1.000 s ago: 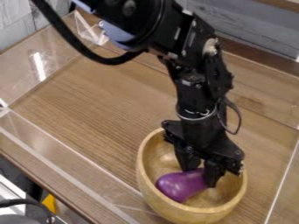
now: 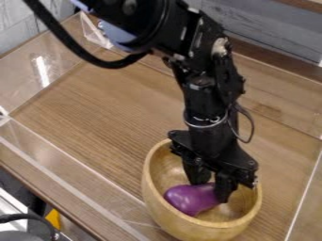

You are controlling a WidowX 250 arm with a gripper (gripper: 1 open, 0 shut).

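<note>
A yellow-tan bowl (image 2: 171,212) sits at the lower right of the wooden surface. Inside it lies a purple eggplant-like object (image 2: 190,198). My black gripper (image 2: 212,184) reaches down into the bowl, its fingertips at the object's right end. Whether the fingers are closed on it is hard to tell, as they partly hide it.
The wooden surface (image 2: 88,113) is clear to the left and behind the bowl. A wall (image 2: 269,33) runs along the back. A black item with some yellow shows at the lower left edge, and a clear panel stands at the left.
The arm and gripper have shifted slightly over the last second, staying inside the bowl. The purple object is in nearly the same place.
</note>
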